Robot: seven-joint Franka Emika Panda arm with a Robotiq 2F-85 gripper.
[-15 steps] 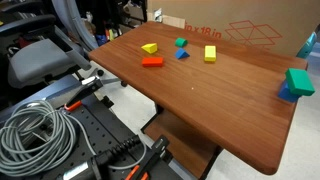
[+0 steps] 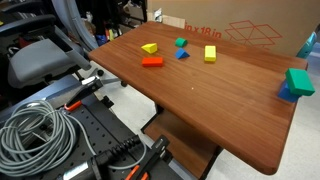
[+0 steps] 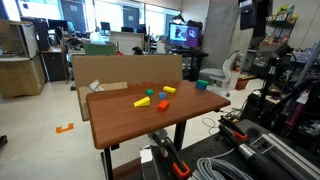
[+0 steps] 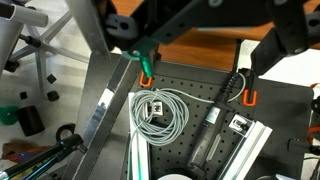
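Observation:
Several coloured blocks lie on the brown table. Toward its far left are a yellow block, a green block, a blue triangular block and a red block. Another yellow block lies near the back edge. At the right, a larger green block rests on a blue piece. High at the upper right of exterior view 2, my gripper hangs off the table, well away from the blocks. Its dark fingers stand wide apart in the wrist view, nothing visible between them.
A pale coiled cable lies on the black perforated base plate below the gripper. A cardboard panel stands along the table's back. The middle and near parts of the tabletop are bare. A chair stands off the table's left side.

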